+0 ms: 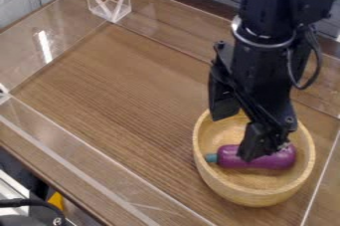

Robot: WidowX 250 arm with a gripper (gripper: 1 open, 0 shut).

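My black gripper hangs in the right half of the camera view, large and close, its fingers pointing down and spread open over a pale yellow bowl. A purple eggplant-like object lies in the bowl, below and between the fingers. The gripper hides the back part of the bowl. I cannot tell whether a finger touches the object.
A wooden surface fills most of the view and is clear on the left. A clear plastic holder stands at the back left, near the dark rim. Black cables lie at the bottom left corner.
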